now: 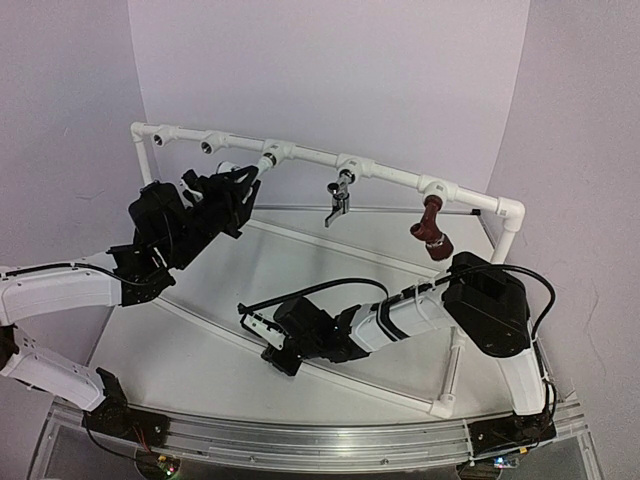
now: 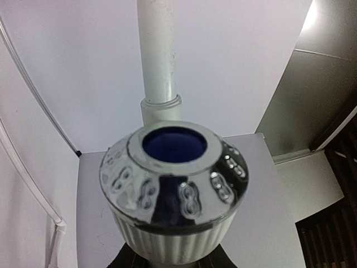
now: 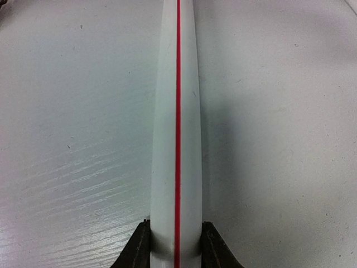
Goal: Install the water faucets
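Observation:
A white faucet (image 1: pixel 265 163) sits at the middle tee of the upper pipe, its lower part hidden by my left gripper (image 1: pixel 246 184). In the left wrist view its chrome-topped knob (image 2: pixel 177 206) with a blue centre fills the middle, and the fingers (image 2: pixel 125 260) close in on both sides below it. Further right, a chrome faucet (image 1: pixel 339 200) and a dark red faucet (image 1: pixel 432 232) hang from their tees. Down low, my right gripper is shut on the white pipe (image 3: pixel 166 139) with a red line, which lies between its fingers.
Two tees (image 1: pixel 211 142) left of the white faucet have open ends with nothing in them. The upper pipe (image 1: pixel 400 177) runs across the frame. Behind the frame's lower pipes lies a bare white panel (image 1: pixel 230 270); the right arm crosses in front of it.

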